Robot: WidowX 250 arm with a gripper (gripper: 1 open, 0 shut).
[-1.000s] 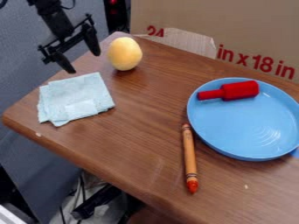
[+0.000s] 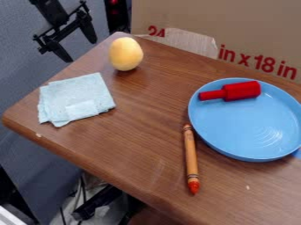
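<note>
My black gripper (image 2: 80, 47) hangs at the upper left, beyond the table's edge, its fingers apart with nothing visible between them. To its right, on the wooden table, is a yellow egg-shaped object (image 2: 126, 53). A folded pale blue cloth (image 2: 76, 100) lies below the gripper on the left of the table. A red bottle-like object (image 2: 238, 90) rests on its side in the blue plate (image 2: 242, 141) at the right. An orange crayon (image 2: 191, 163) lies left of the plate.
A cardboard box (image 2: 223, 31) stands along the back of the table (image 2: 129, 158). The middle of the table between cloth and plate is clear. The table's near left edge drops to the floor.
The gripper has moved up and slightly left, away from the cloth. The objects on the table have not moved.
</note>
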